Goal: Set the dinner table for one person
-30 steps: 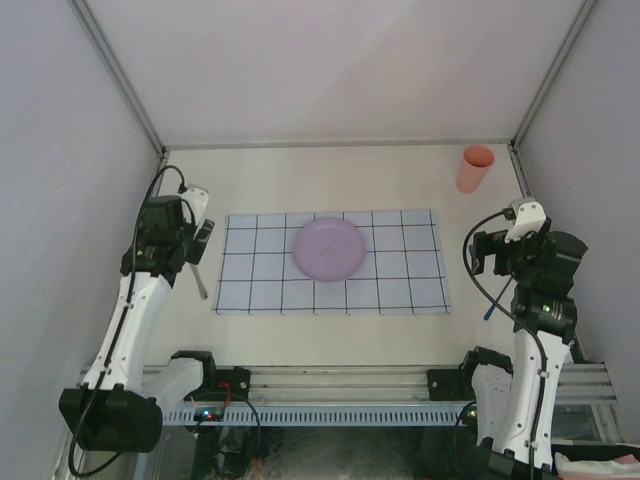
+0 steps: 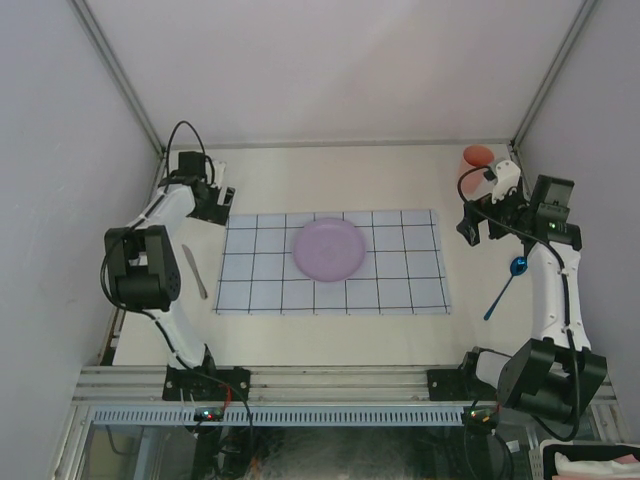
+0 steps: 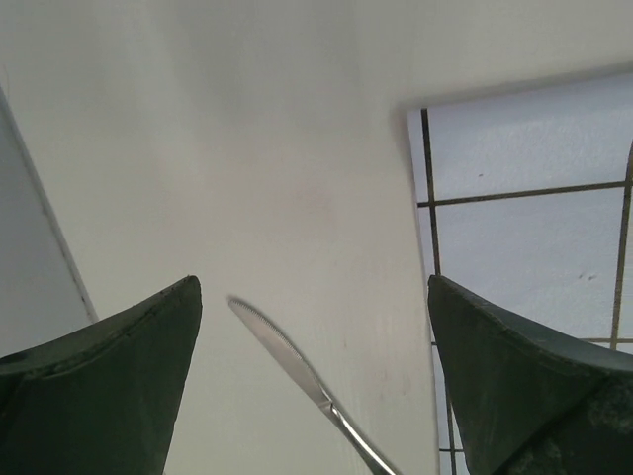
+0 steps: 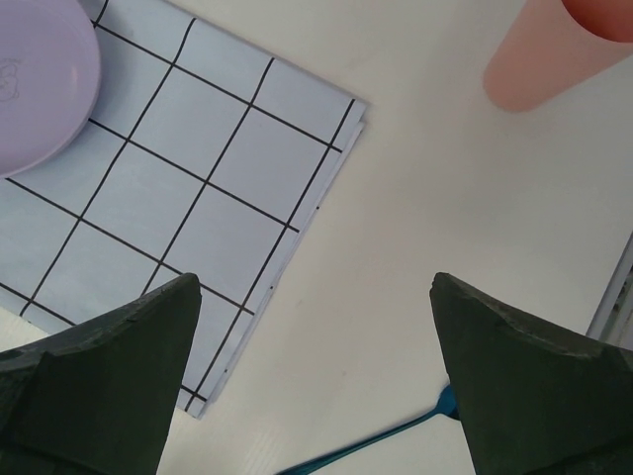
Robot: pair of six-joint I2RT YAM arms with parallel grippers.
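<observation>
A lilac plate [image 2: 329, 249] rests on a checked placemat [image 2: 405, 286], also seen in the right wrist view. A silver knife [image 3: 287, 356] lies left of the mat, below my open, empty left gripper [image 2: 222, 200]. My right gripper [image 2: 478, 225] is open and empty above the table, right of the mat. A blue spoon [image 2: 517, 266] lies on that side; its head is partly behind a finger in the right wrist view. A salmon-pink cup [image 4: 524, 69] stands at the back right, partly hidden by the right arm in the top view.
The white table [image 2: 330, 180] is clear behind and in front of the mat. Metal rails and walls border it. A bin [image 2: 590, 460] with contents sits outside at the bottom right.
Both arms have moved toward the back of the table over the last second, uncovering more of the knife and spoon in the top view. The objects have not moved.
</observation>
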